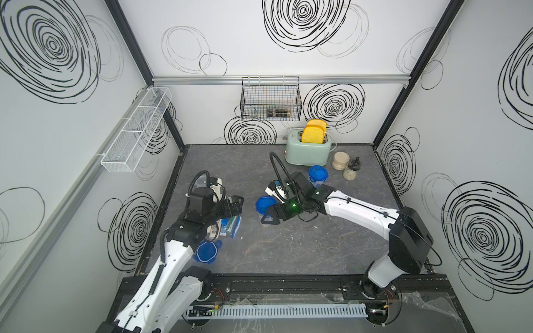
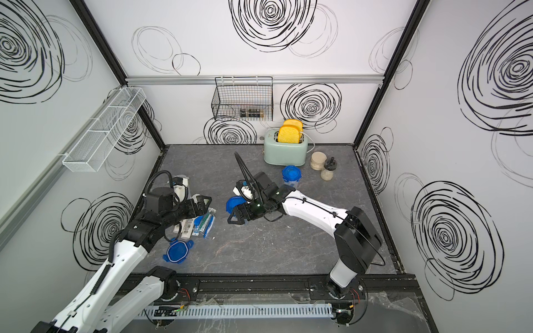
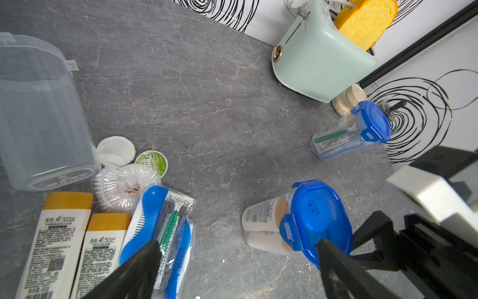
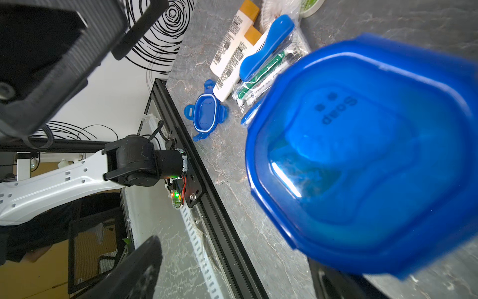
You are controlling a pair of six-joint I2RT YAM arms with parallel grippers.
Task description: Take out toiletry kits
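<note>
A blue-lidded container with items inside stands mid-table, with my right gripper (image 1: 269, 215) at its lid, fingers apart; the lid fills much of the right wrist view (image 4: 358, 159). My left gripper hangs open over the left side, nothing between its fingers. Below it lie two tubes (image 3: 54, 239), a blue comb (image 3: 144, 229), bagged toothbrushes (image 3: 169, 239), a plastic-wrapped cap (image 3: 127, 189) and small round packs (image 3: 115, 150). An empty clear container (image 3: 44, 119) is beside them, and a detached blue lid (image 4: 205, 112) lies near the front edge.
A second filled container (image 3: 343, 134) stands at back right, near the toaster (image 1: 305, 152) and jars (image 1: 339, 161). Wire baskets (image 1: 271, 100) hang on the walls. The front right and back left of the table are clear.
</note>
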